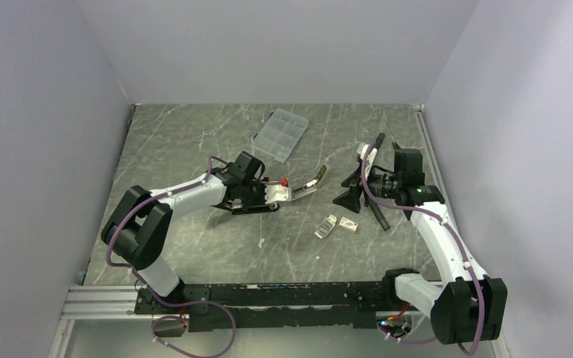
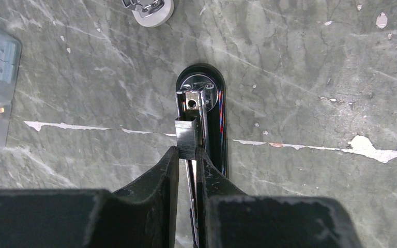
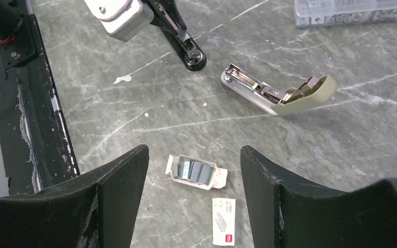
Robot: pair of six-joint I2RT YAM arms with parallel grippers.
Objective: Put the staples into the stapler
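A black stapler lies on the table with its long base and metal channel showing in the left wrist view; its rear part is hidden by my left arm. Between the fingertips of my left gripper is a grey staple strip, both fingers against its sides. The strip is over the metal channel, slightly askew to it; whether it rests inside cannot be seen. My right gripper hangs open and empty above the table. Below it lies an opened box of staple strips.
A second, beige-and-metal stapler lies opened near the middle. A white staple box sits beside the opened one. A clear compartment case stands at the back. The table's front middle is mostly free.
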